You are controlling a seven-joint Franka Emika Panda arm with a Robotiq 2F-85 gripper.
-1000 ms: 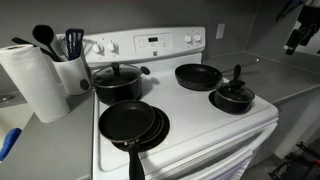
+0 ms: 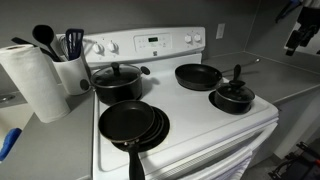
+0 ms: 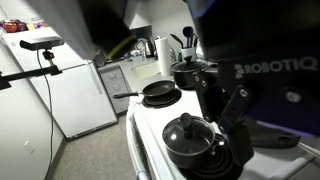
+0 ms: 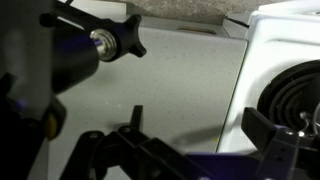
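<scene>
My gripper hangs over the grey counter (image 4: 185,85) to the right of the stove, its two fingers well apart and nothing between them in the wrist view. Part of it shows at the upper right edge of exterior view 1. On the white stove (image 2: 190,113) stand a large lidded pot (image 2: 119,86) at the back left, a frying pan (image 2: 127,122) at the front left, another pan (image 2: 198,76) at the back right and a small lidded pot (image 2: 234,97) at the front right.
Left of the stove are a paper towel roll (image 2: 37,85) and a holder with dark utensils (image 2: 73,73). The right counter (image 2: 268,78) is largely clear. A white fridge (image 3: 60,85) stands across the floor.
</scene>
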